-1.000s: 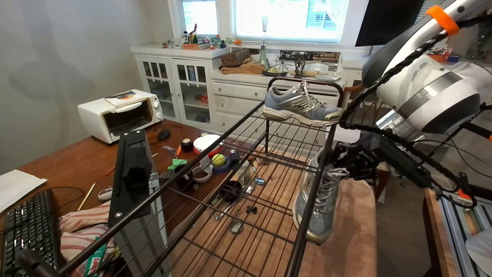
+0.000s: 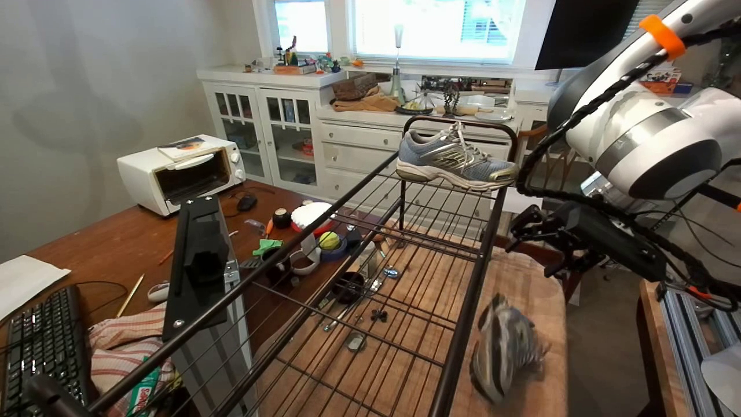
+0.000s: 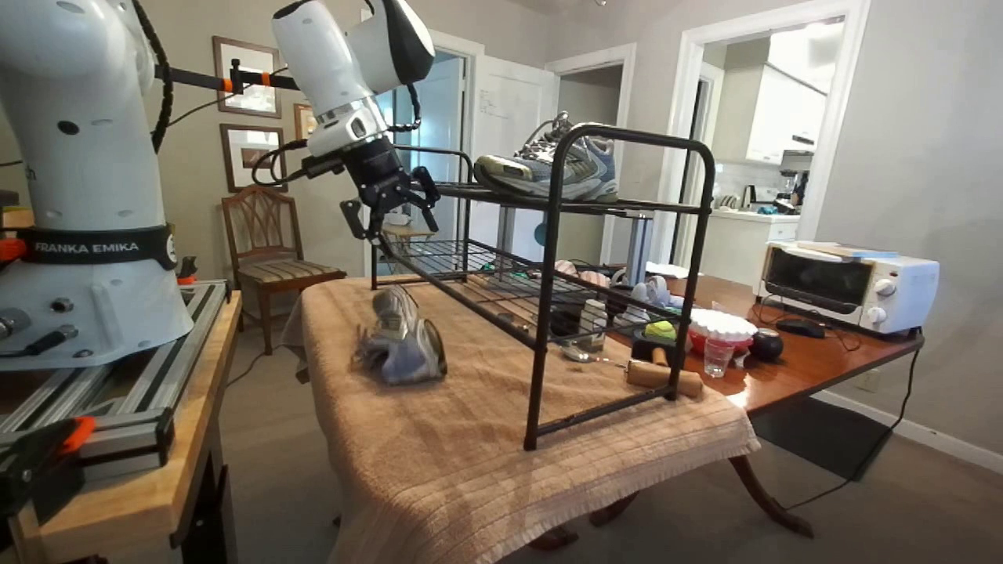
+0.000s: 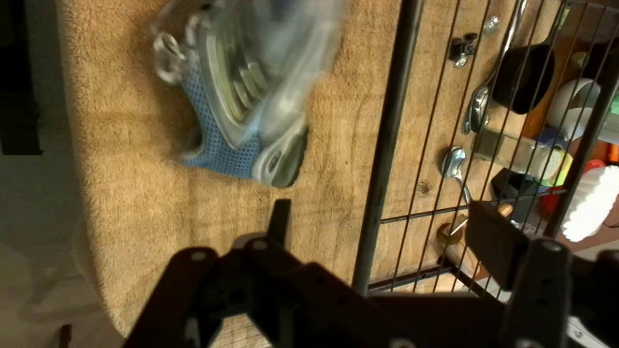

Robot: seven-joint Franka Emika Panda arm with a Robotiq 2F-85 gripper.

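My gripper (image 3: 399,231) is raised beside the rack's near side with its fingers apart. In the wrist view there is only empty space between the fingers. Below it, a grey-blue running shoe (image 2: 501,351) is tipped over at the towel-covered table, blurred by motion. Whether it has come to rest cannot be told. Its blue mesh heel (image 4: 223,142) shows near the top of the wrist view, clear of the gripper. A matching shoe (image 2: 451,160) sits upright on the top shelf of the black wire rack (image 3: 700,178), at one end.
The rest of the top shelf is bare. Small items, including a dark cup (image 4: 525,78) and a spoon (image 4: 454,161), lie beneath the wires. A toaster oven (image 3: 851,287) stands on the wooden table. Bare towel (image 3: 423,465) surrounds the tipped shoe.
The shoe hung from my gripper beside the rack's rail, toe down. Now it is loose, lower and tipped over by the towel. My gripper has opened and moved little.
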